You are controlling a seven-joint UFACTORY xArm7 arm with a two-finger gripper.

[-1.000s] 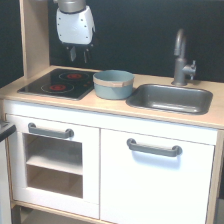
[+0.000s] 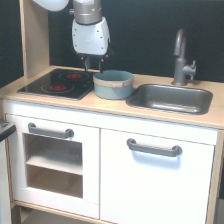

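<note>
A blue-grey pot (image 2: 114, 87) sits on the wooden counter, between the black cooktop and the sink. My white gripper (image 2: 94, 64) hangs from above, pointing down, with its dark fingers over the cooktop's right side, close to the pot's left rim. How far apart the fingers are is too small to make out, and whether they touch the pot cannot be told. Nothing is seen lifted by the gripper.
The black cooktop (image 2: 59, 83) with red rings lies left of the pot. To the right are a metal sink (image 2: 172, 98) and a tall faucet (image 2: 181, 58). Below, a cabinet has an open-fronted shelf (image 2: 54, 160) and a closed white door (image 2: 150, 185). A dark wall stands behind.
My gripper has moved right and down, from above the cooktop to near the pot's left rim. The pot and the other things look unmoved.
</note>
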